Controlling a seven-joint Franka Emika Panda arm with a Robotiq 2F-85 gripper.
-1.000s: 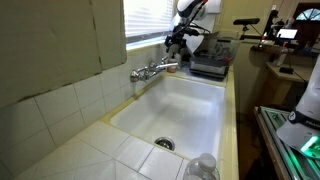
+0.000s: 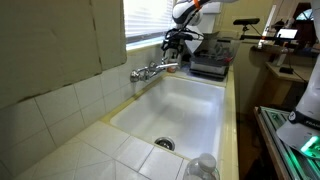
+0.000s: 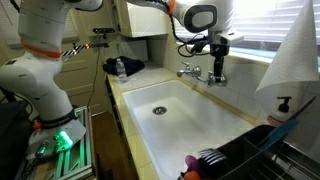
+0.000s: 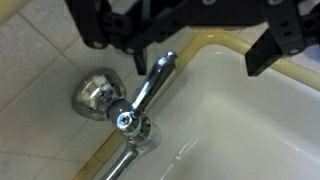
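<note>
A chrome faucet is mounted on the tiled wall above the white sink. My gripper points down near the wall, close to the faucet in exterior view 2. In the wrist view, the dark fingers stand wide apart and my gripper is open, with no object held. A chrome lever handle and a round wall flange show below and between the fingers. Whether a finger touches the faucet cannot be told.
A black dish rack stands beyond one end of the sink. A clear bottle is at the counter's near end in exterior view 1. White paper hangs near the rack. The sink basin is empty.
My gripper has come lower and a little toward the exterior view 1 camera, nearer the faucet. The faucet, sink and bottle look unchanged.
</note>
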